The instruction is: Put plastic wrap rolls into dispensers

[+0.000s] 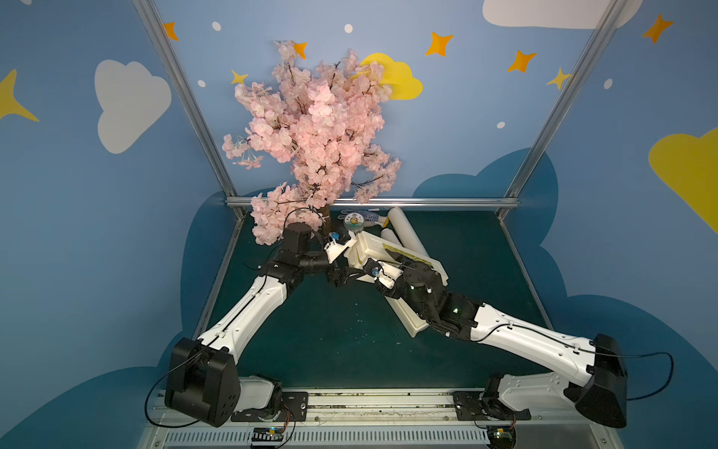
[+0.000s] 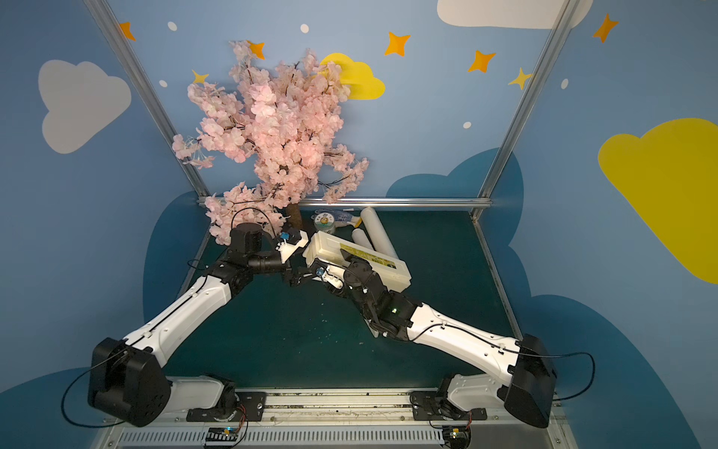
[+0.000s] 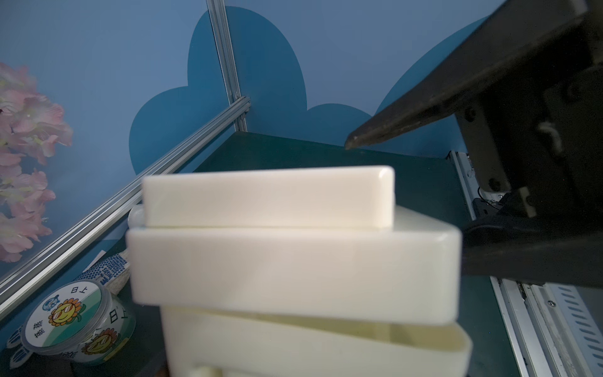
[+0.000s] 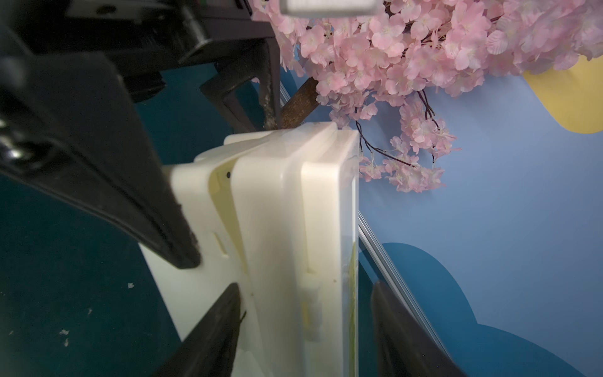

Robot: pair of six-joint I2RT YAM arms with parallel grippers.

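One cream dispenser [image 1: 364,241] with a clear lid lies raised and tilted over a second pale dispenser [image 1: 410,320] in the middle of the table. My right gripper is open, its two fingers [image 4: 210,336] on either side of the upper dispenser's body. At the dispensers' left end stands my left gripper [image 1: 357,275], open; its dark fingers [image 4: 179,235] show apart in the right wrist view. Cream ends of the dispensers [image 3: 295,270] fill the left wrist view, where the left fingers cannot be seen. Behind lie white wrap rolls [image 1: 407,230], partly hidden.
A round tub [image 3: 66,314] with a sunflower label and a bottle [image 1: 376,220] stand at the back. Pink blossom branches [image 1: 321,127] rise at back left. The table's front [image 1: 336,351] and right side are clear.
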